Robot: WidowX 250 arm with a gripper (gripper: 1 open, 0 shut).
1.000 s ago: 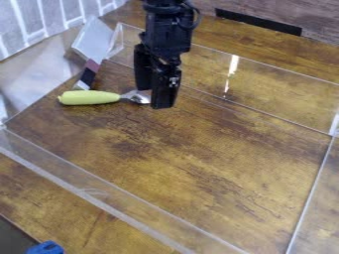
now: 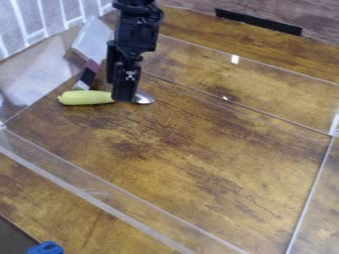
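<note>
A tool with a pale yellow-green handle (image 2: 82, 97) and a small metal end (image 2: 143, 99) lies flat on the wooden tabletop at the upper left. My black gripper (image 2: 125, 87) is open, low over the tool where handle and metal meet, its fingers hiding that part. I cannot tell whether the fingers touch it.
Behind the tool at the left are a dark red-and-white object (image 2: 85, 77) and a pale panel (image 2: 90, 40). Clear plastic edges border the work area. A blue object (image 2: 44, 247) sits at the bottom left corner. The middle and right of the table (image 2: 212, 159) are clear.
My gripper has moved left, from the tool's metal end to over where handle and metal meet. The tool lies where it was.
</note>
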